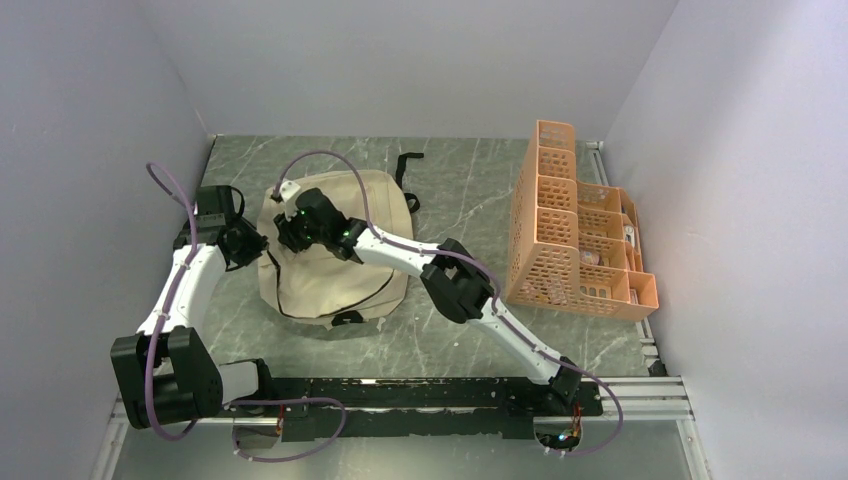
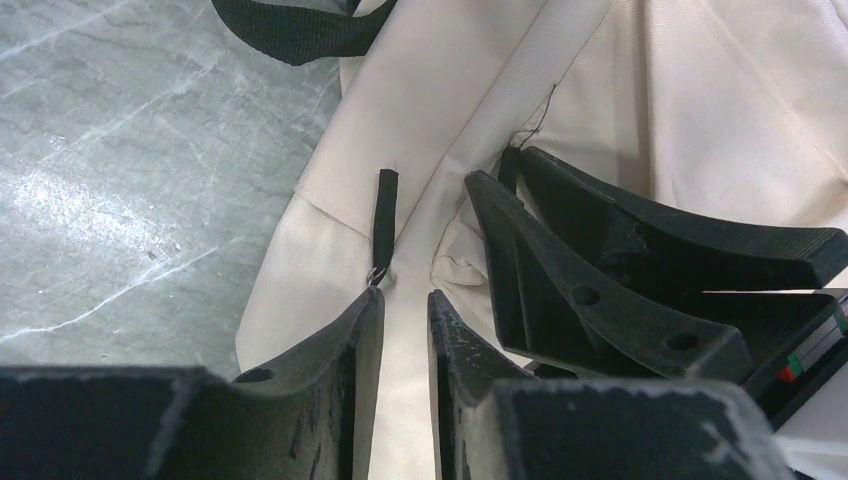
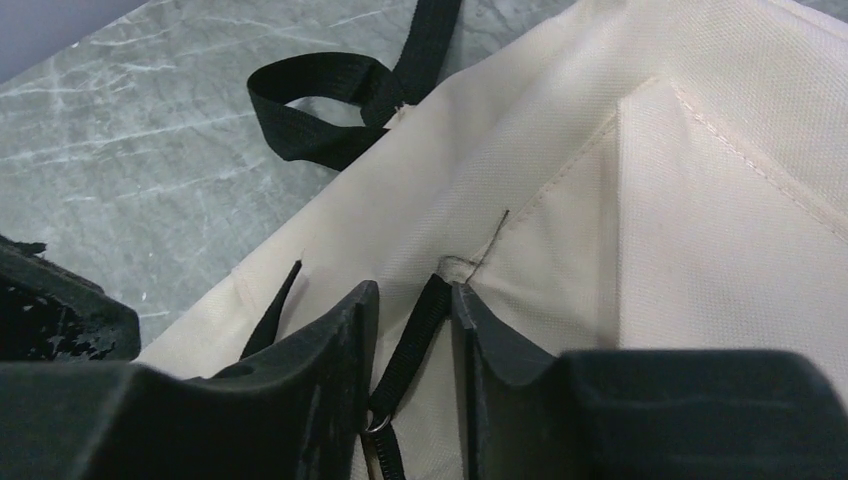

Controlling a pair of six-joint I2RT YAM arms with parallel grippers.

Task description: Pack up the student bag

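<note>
A cream fabric bag [image 1: 335, 290] with black zip and straps lies open on the grey table. My right gripper [image 1: 290, 230] is over its upper left part; in the right wrist view its fingertips [image 3: 410, 300] sit at a black zipper pull [image 3: 420, 330], slightly apart. My left gripper [image 1: 255, 240] is at the bag's left edge. In the left wrist view its fingertips [image 2: 405, 305] stand a little apart below another black pull tab [image 2: 385, 215], with the right arm's gripper just beside them.
An orange plastic organizer [image 1: 545, 240] with several compartments and items stands on the right. Walls bound the table at back and sides. Bare table shows between bag and organizer.
</note>
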